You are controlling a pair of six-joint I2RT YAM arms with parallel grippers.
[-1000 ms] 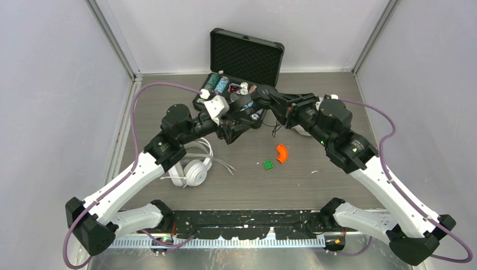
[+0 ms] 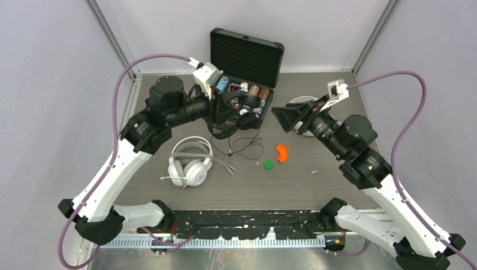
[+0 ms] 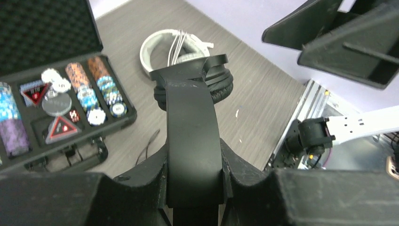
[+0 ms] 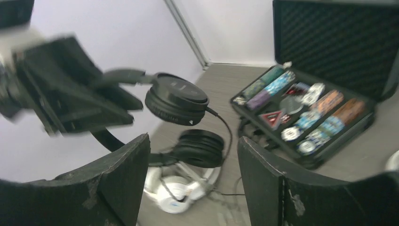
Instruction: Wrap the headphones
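The black headphones (image 2: 245,118) hang in the air in my left gripper (image 2: 215,108), which is shut on their headband (image 3: 192,122). In the right wrist view both ear cups (image 4: 175,98) show, with a thin black cable running down to a loose tangle (image 2: 247,143) on the table. My right gripper (image 2: 284,118) stands open to the right of the headphones, apart from them, with nothing between its fingers.
An open case (image 2: 246,50) of chips stands at the back. White headphones (image 2: 196,174) lie front left, another white pair (image 3: 146,56) back right. An orange piece (image 2: 283,156) and green brick (image 2: 268,165) lie mid-right.
My left gripper has moved left and back with the black headphones. My right gripper has let go of them and drawn away to the right and forward.
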